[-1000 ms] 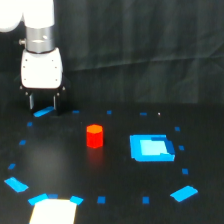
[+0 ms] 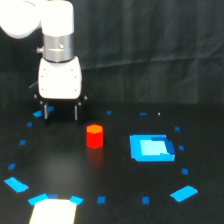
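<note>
A red, many-sided block (image 2: 94,140) with an orange top stands on the dark table, left of centre. To its right lies a blue square (image 2: 136,146) with a white patch in its middle. My white gripper (image 2: 61,112) points down at the upper left. Its dark fingers stand apart, with nothing visible between them. The gripper is to the left of the red block and farther back, apart from it.
Small blue tape marks (image 2: 183,193) dot the black table. A pale square (image 2: 52,212) is at the bottom left edge. Free table surrounds the block, and a dark curtain (image 2: 150,50) hangs behind.
My gripper has moved to the right and a little lower in the view, closer to the red block. The block and the blue square have stayed in place.
</note>
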